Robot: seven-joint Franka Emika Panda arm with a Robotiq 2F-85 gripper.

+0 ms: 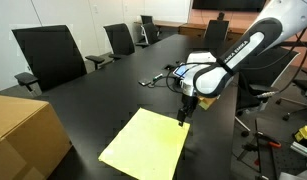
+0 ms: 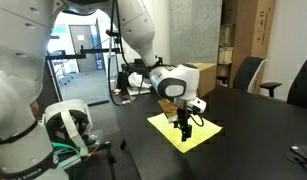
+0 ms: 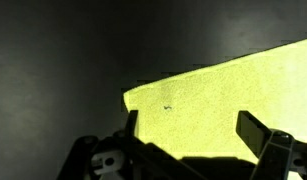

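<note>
A yellow cloth lies flat on the black table. In the wrist view its corner and one long edge show, with the yellow cloth filling the lower right. My gripper stands open above that corner, its two dark fingers apart and only flat cloth below them. From the first exterior side the gripper appears over the cloth's right corner; from the second, the gripper hangs low over the cloth. Whether the fingertips touch the cloth I cannot tell.
A cardboard box stands at the table's left end. Several black chairs, such as this chair, line the far side. Bare black table surrounds the cloth.
</note>
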